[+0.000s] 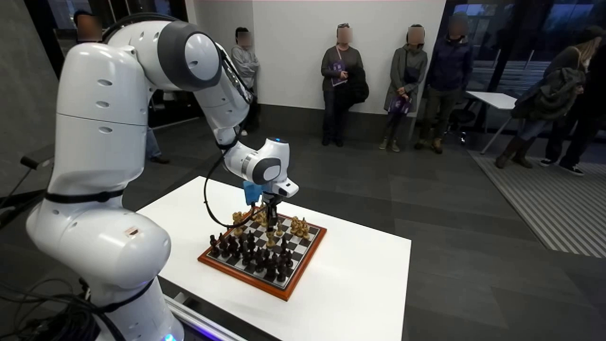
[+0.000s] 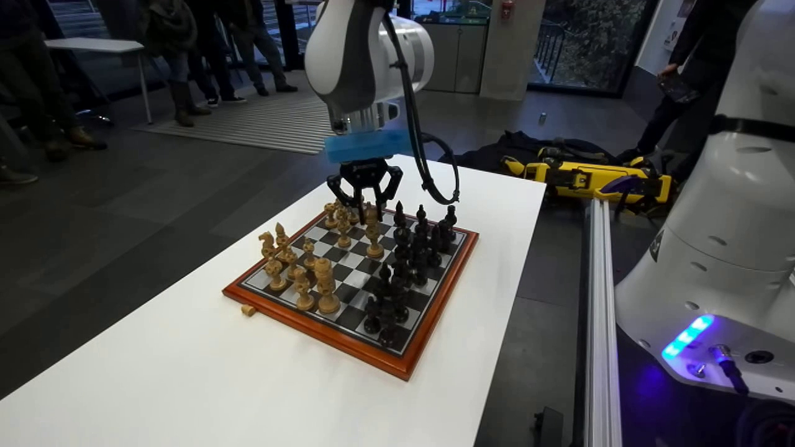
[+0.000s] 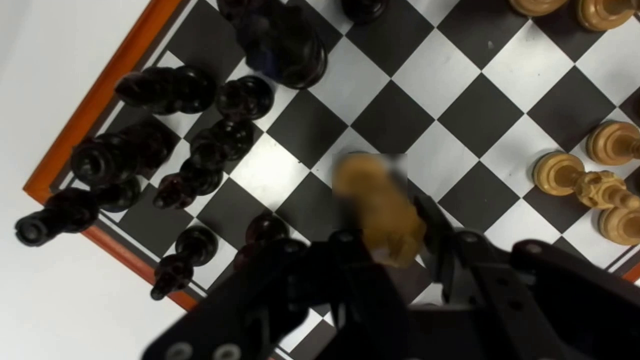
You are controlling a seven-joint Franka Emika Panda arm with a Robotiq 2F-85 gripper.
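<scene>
A tan chess piece (image 2: 374, 243) is held by its upper part, with my gripper (image 2: 372, 216) shut on it from above. In the wrist view this tan piece (image 3: 384, 210) appears blurred between the dark fingers. Its base is low over the middle of the chessboard (image 2: 350, 344); whether it touches the squares I cannot tell. Exterior view 1 shows the gripper (image 1: 271, 222) pointing down, the piece (image 1: 270, 241) below it, close to the dark pieces.
Black pieces (image 2: 421, 242) crowd the board's robot side. Tan pieces (image 2: 279, 261) stand along the far side, and another tan piece (image 2: 343, 232) stands near the gripper. A small tan piece (image 2: 248, 310) lies off the board. The white table (image 2: 186, 372) is otherwise clear.
</scene>
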